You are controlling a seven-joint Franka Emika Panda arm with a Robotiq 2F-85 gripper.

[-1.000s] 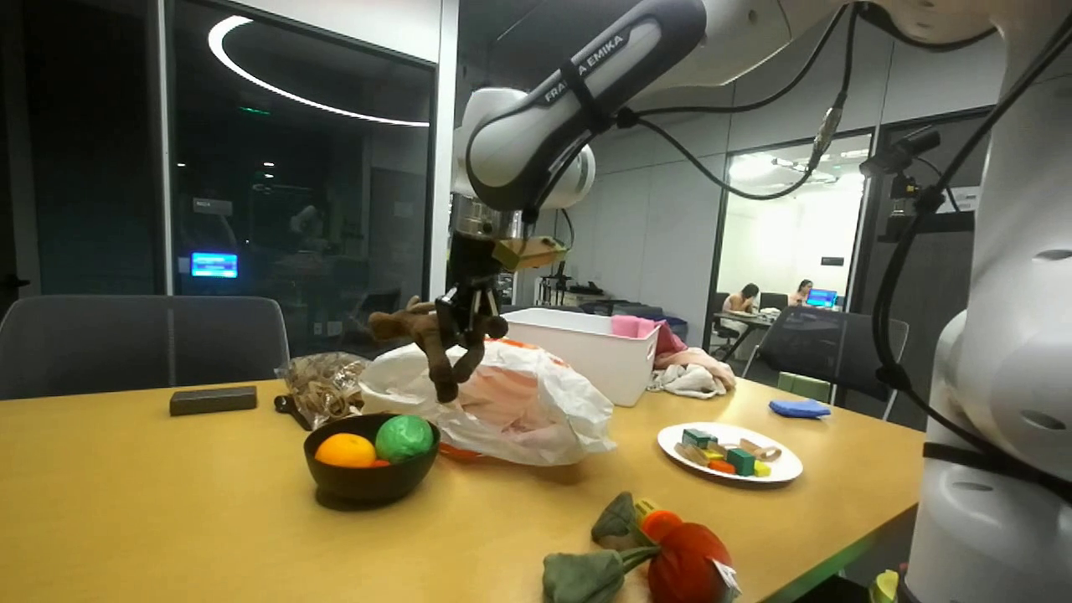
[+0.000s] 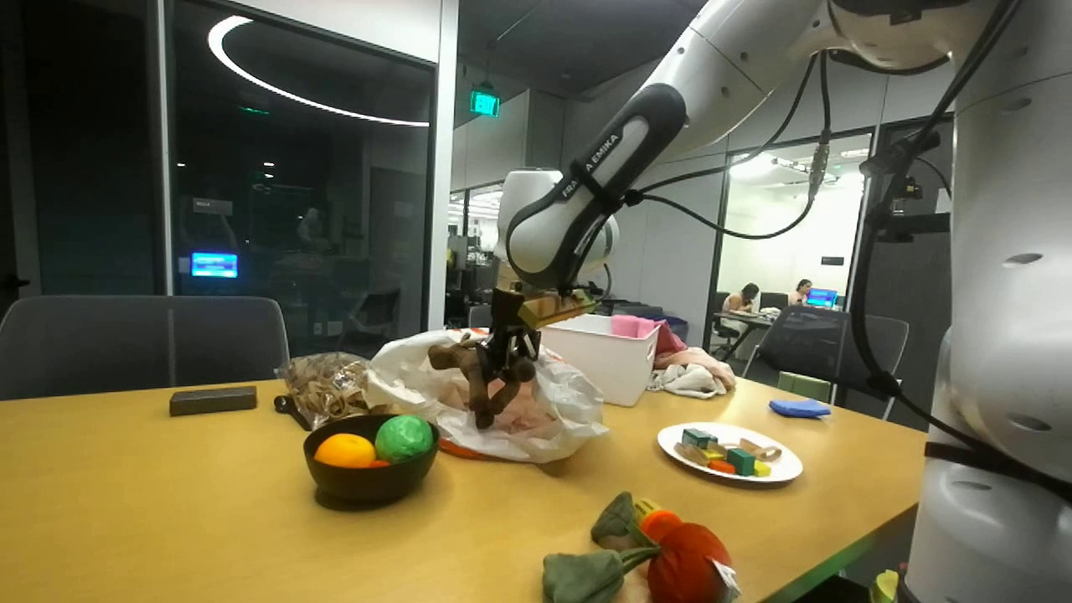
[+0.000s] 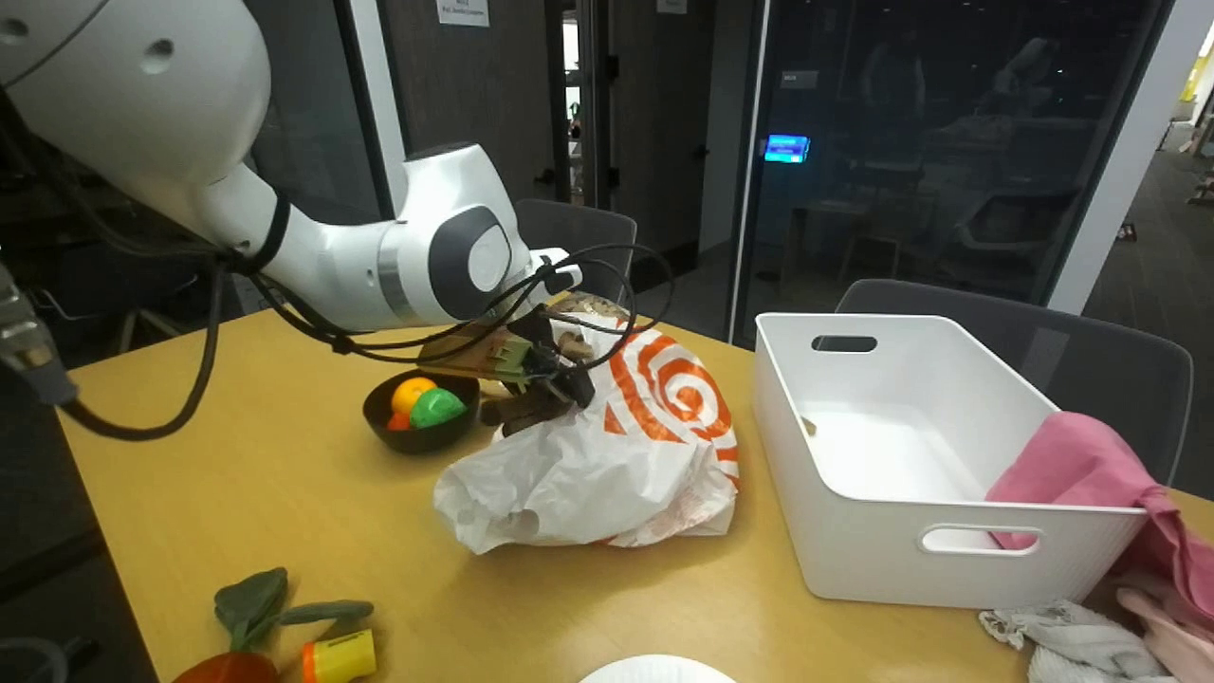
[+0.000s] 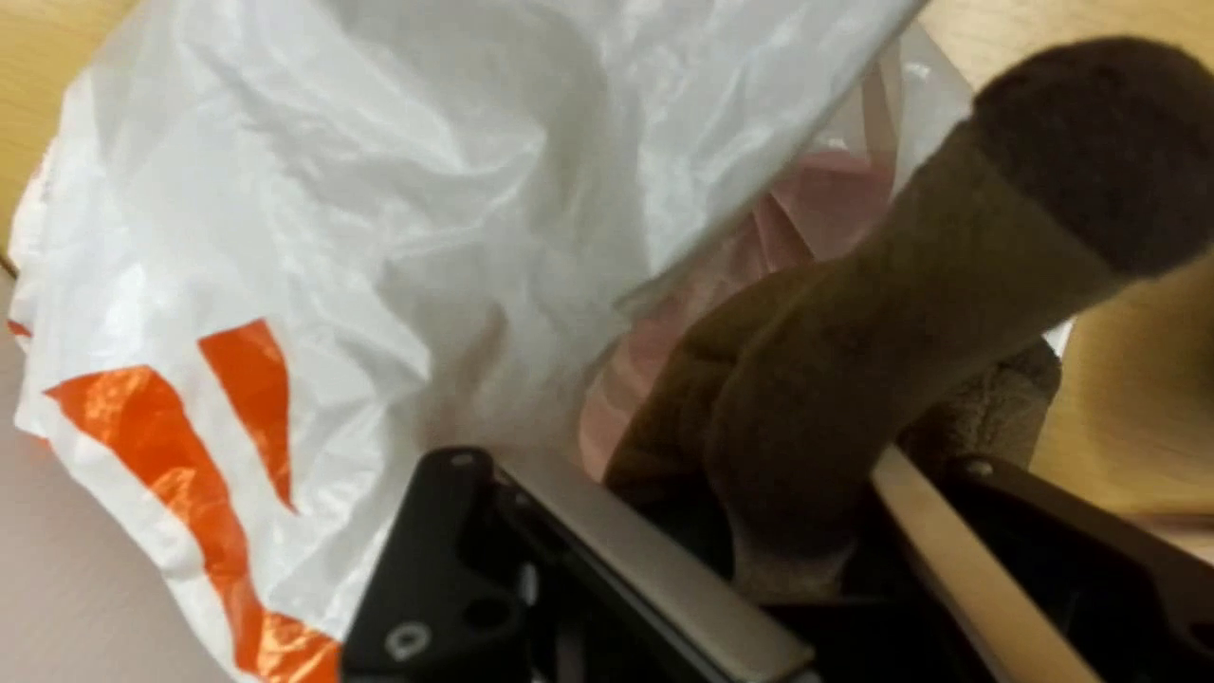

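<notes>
A brown plush toy point(image 2: 457, 363) with stubby limbs hangs from my gripper point(image 2: 508, 353), which is shut on it. Below and around it lies a crumpled white plastic bag point(image 2: 568, 417) with orange print, its mouth partly open and pinkish contents visible inside. In the wrist view, one dark-tipped limb of the plush toy point(image 4: 910, 307) points up and right between the fingers, over the bag's opening. In exterior view 2 the toy point(image 3: 525, 410) is at the bag's left edge, partly hidden by the gripper. Whether it touches the bag, I cannot tell.
Beside the bag stands a black bowl point(image 2: 367, 487) with toy fruit. A large white bin point(image 3: 910, 558) holding pink cloth is on its other side. A white plate point(image 2: 678, 442) with blocks and a red plush vegetable point(image 2: 688, 563) lie nearer. The left front table is clear.
My gripper has come down and moved right in exterior view 1, carrying the brown plush toy lower over the bag. The bag's upper folds have shifted slightly.
</notes>
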